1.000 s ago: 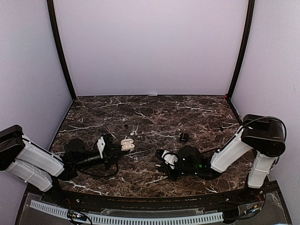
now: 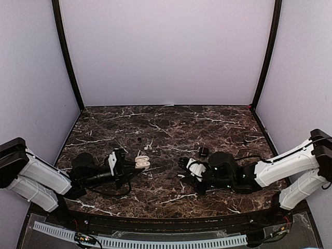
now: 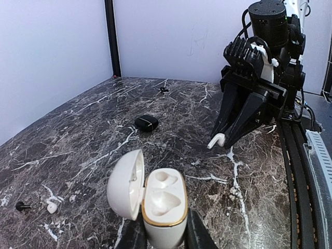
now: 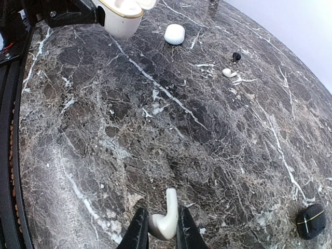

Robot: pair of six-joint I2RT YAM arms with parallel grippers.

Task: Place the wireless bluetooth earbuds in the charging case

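My left gripper is shut on the white charging case [image 3: 165, 207], which stands open with its lid tilted up to the left and two empty-looking earbud wells showing. In the top view the case [image 2: 142, 164] is at centre-left. My right gripper is shut on a white earbud [image 4: 170, 207], its stem pointing up in the right wrist view. In the left wrist view that earbud [image 3: 217, 141] is held to the right of the case, apart from it, above the dark marble table [image 2: 166, 124].
A black rounded object [image 3: 146, 122] lies on the table beyond the grippers. A white rounded object [image 4: 174, 33], a small white piece [image 4: 228, 72] and a small black piece [image 4: 236, 56] lie farther back. The middle of the table is mostly clear.
My right arm has shifted and straightened out toward the right, with its gripper moving slightly right in the top view. The left arm and case are nearly unchanged.
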